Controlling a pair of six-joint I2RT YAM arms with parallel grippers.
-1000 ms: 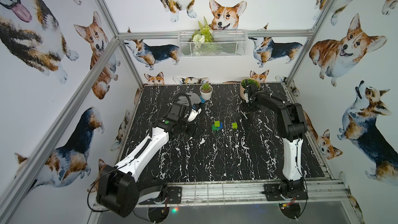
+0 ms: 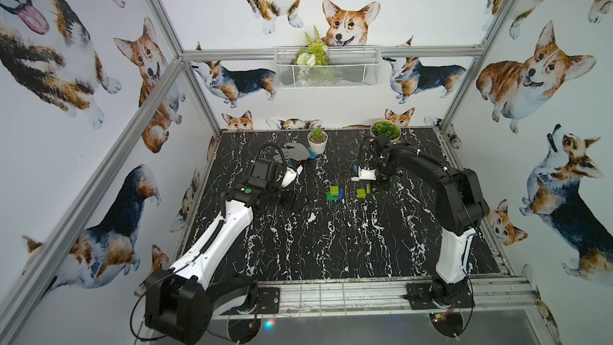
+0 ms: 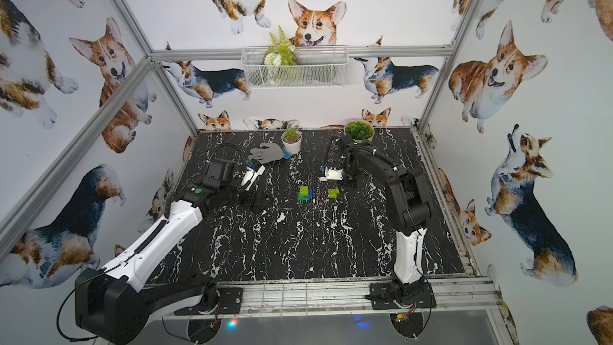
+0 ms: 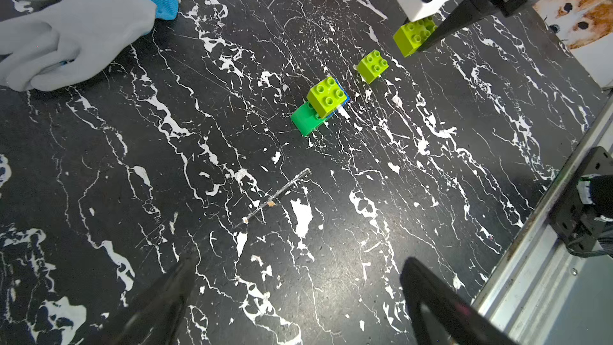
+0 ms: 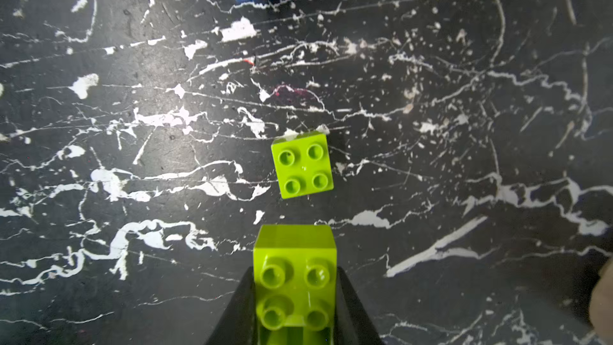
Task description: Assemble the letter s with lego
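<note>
In the left wrist view, a small stack rests on the table: a lime brick (image 4: 327, 95) on top, a green brick (image 4: 307, 120) below it and a bit of blue brick (image 4: 344, 92) at its side. A loose lime brick (image 5: 303, 164) stands studs up, right of the stack. Another lime brick (image 5: 295, 246) sits between the fingers of my right gripper, which is shut on it above the table, near the loose brick. My left gripper is open and empty, left of the stack.
A grey glove (image 4: 76, 28) lies at the back left near a white potted plant (image 2: 317, 141). A second plant pot (image 2: 385, 130) stands behind the right arm. The front of the table is clear.
My right gripper has come forward from beside the back pot toward the loose lime brick. The left gripper has shifted slightly left. The stack and loose brick have not moved.
</note>
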